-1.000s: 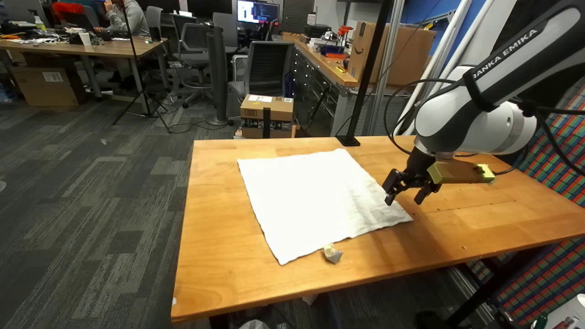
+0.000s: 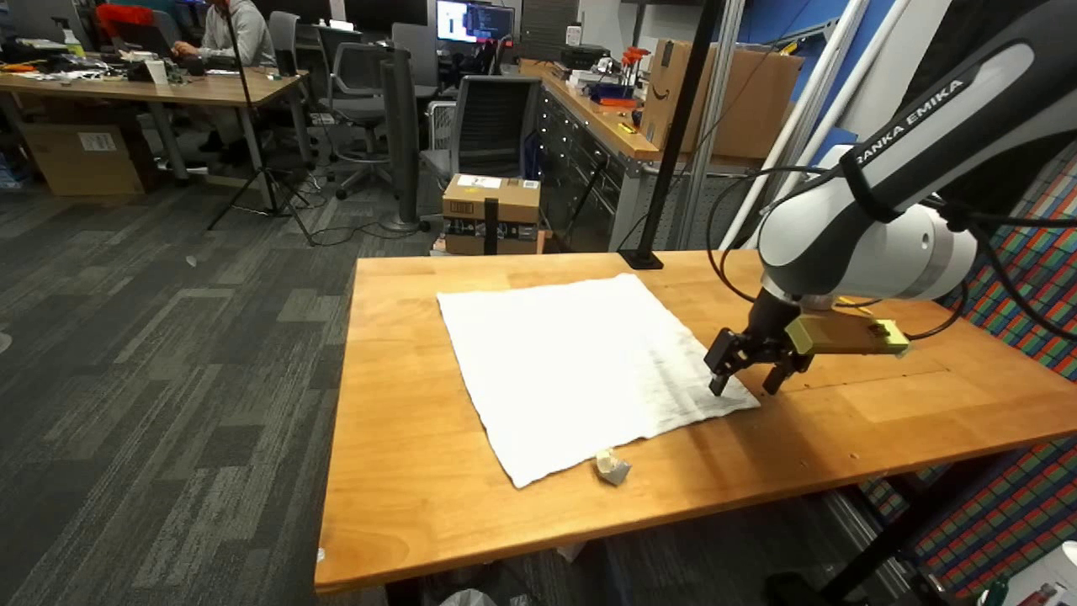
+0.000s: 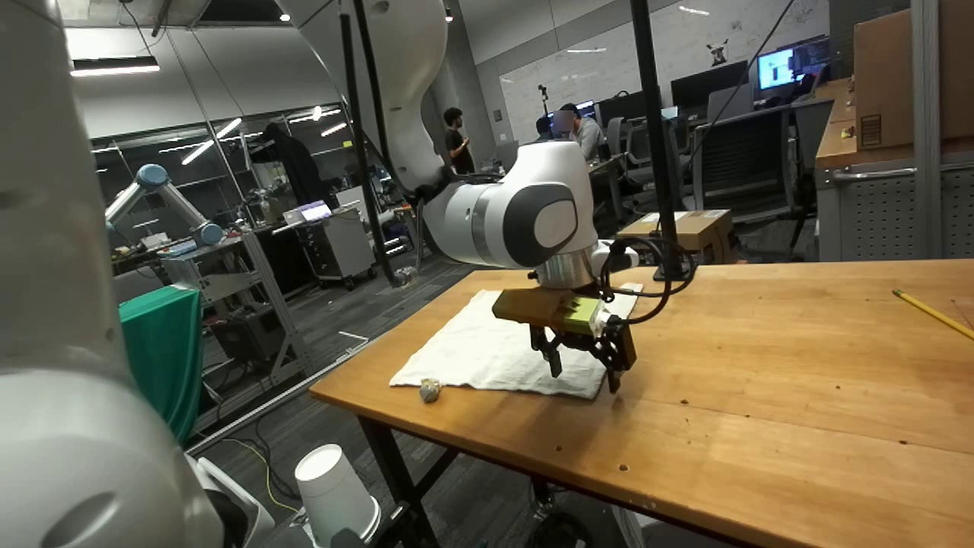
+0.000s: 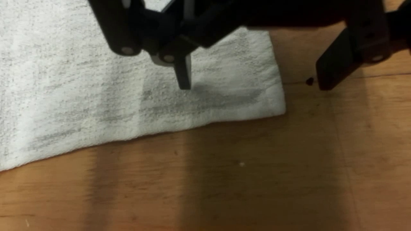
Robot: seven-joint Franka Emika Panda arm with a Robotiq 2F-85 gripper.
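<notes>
A white cloth [image 2: 575, 364] is spread out over the wooden table, nearly flat. My gripper [image 2: 745, 390] stands open, low over the cloth's near right corner. In the wrist view, one finger [image 4: 184, 75] is above the cloth [image 4: 96, 84], while the other finger [image 4: 331, 65] is past its edge, above bare wood. The corner lies between the two fingers, and nothing is gripped. From the second exterior view, my gripper [image 3: 584, 379] points downward beside the cloth's edge; whether the fingertips touch anything I cannot tell.
A small crumpled grey-and-tan object [image 2: 612, 466] sits at the cloth's front edge, near the table's front. A yellow pencil-like stick [image 3: 933, 313] lies on the far right of the table [image 3: 776, 393]. A black post [image 2: 674, 141] rises at the table's back edge. Much of the right side is bare.
My gripper has come down closer to the cloth's corner, its fingers still open. The cloth and the small crumpled object have not moved.
</notes>
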